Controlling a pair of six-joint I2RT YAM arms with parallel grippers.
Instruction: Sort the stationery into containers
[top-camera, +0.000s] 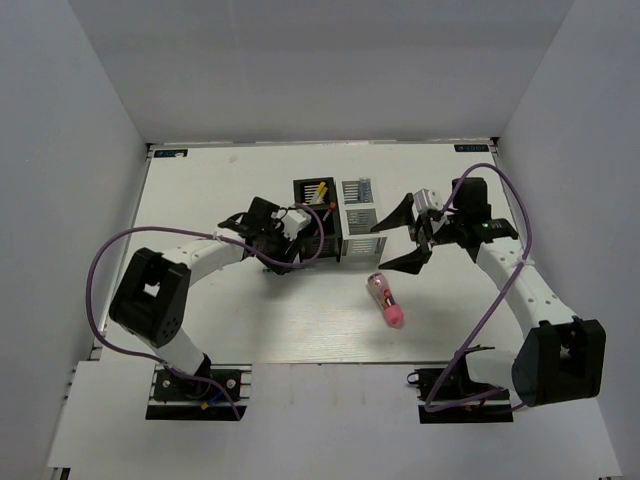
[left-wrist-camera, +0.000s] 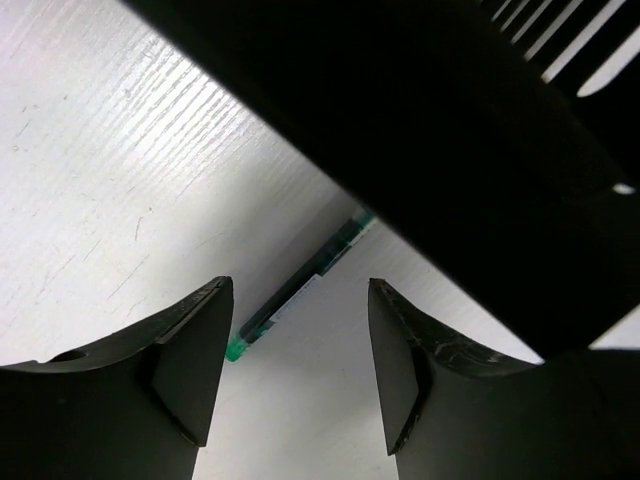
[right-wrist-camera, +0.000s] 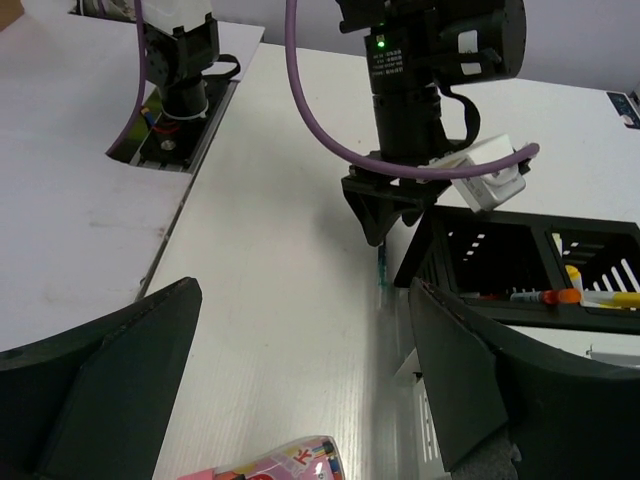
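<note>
A dark pen with green ends lies on the table beside the black container; in the left wrist view its far end runs out of sight under the container's dark wall. Over it is my left gripper, fingers apart on either side of the pen and not closed on it. My right gripper hangs wide open and empty, just right of the white container. On the table in front lies a pink-ended clear case with colourful print, also partly seen in the right wrist view.
Yellow markers and an orange-tipped pen are in the black container. A bluish item sits in the white container's back compartment. Both containers stand side by side. The table's left side and front left are clear.
</note>
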